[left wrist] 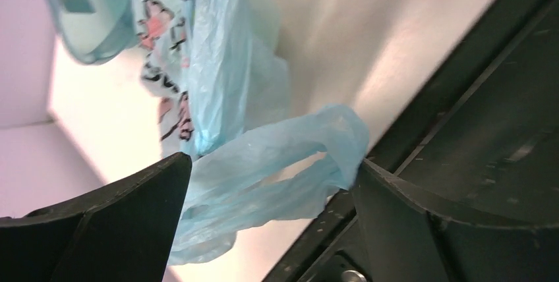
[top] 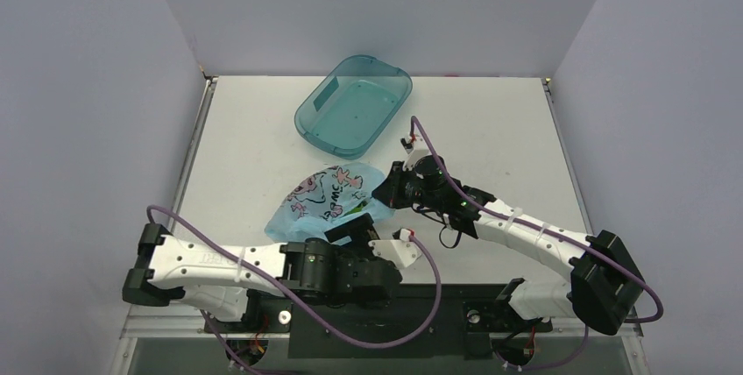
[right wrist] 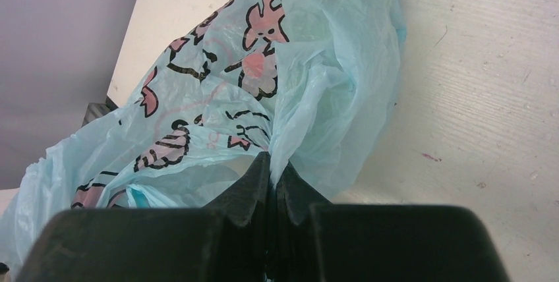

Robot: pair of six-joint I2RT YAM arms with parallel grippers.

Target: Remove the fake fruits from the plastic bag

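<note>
A light blue plastic bag (top: 320,195) with pink and black print lies rumpled on the table. My right gripper is shut on a gathered fold of its right side. In the left wrist view my left gripper stands open, its fingers wide apart. A loose loop of the bag (left wrist: 336,130) stretches across the space between them, not pinched. From above, the left arm covers the front part of the bag. A bit of green (top: 357,207) shows at the bag; whether it is a fruit I cannot tell. No fruit lies outside.
An empty-looking teal bin (top: 403,86) stands at the back centre. Clear white table (top: 491,130) lies to the right of it and at the far left. Black rail (left wrist: 474,71) runs along the front edge.
</note>
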